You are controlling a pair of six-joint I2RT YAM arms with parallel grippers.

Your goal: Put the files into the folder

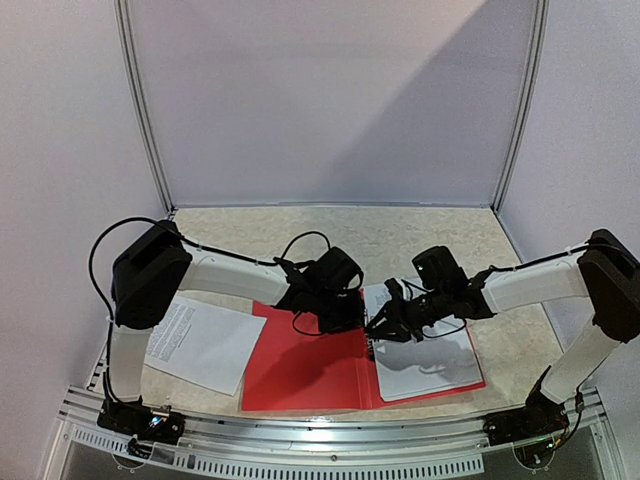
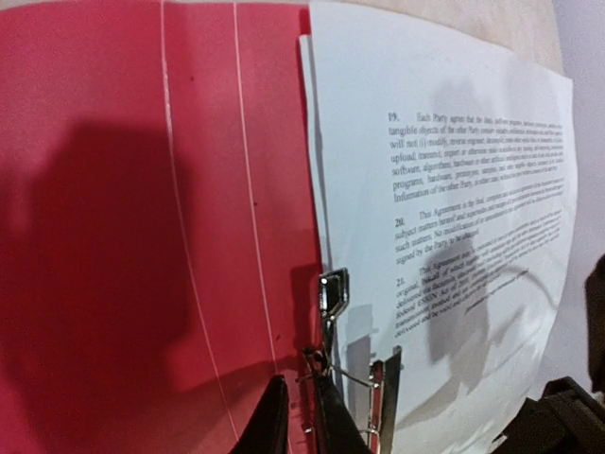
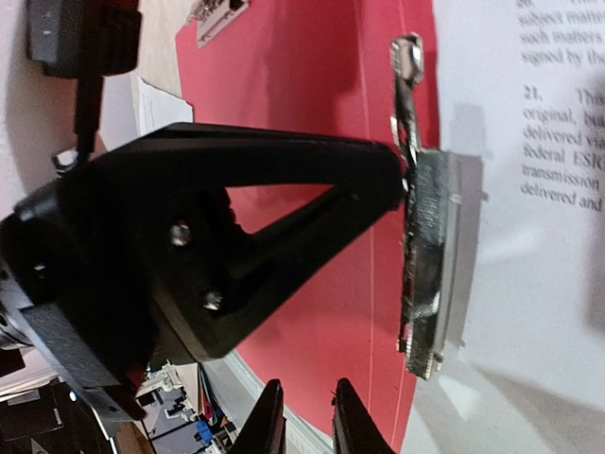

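The red folder (image 1: pixel 300 380) lies open, printed sheets (image 1: pixel 425 365) on its right half at the metal clip (image 3: pixel 425 246) along the spine. My left gripper is shut at the clip in the left wrist view; nothing clearly shows between its fingers. My right gripper is over the spine's right side in the top view; in its own wrist view its fingertips sit low in frame, below the clip, and what is between them is unclear. The left arm's black housing fills much of that view's left.
A loose stack of printed paper (image 1: pixel 200 345) lies left of the folder. The back of the table (image 1: pixel 420 230) is clear. Both arms crowd the folder's middle.
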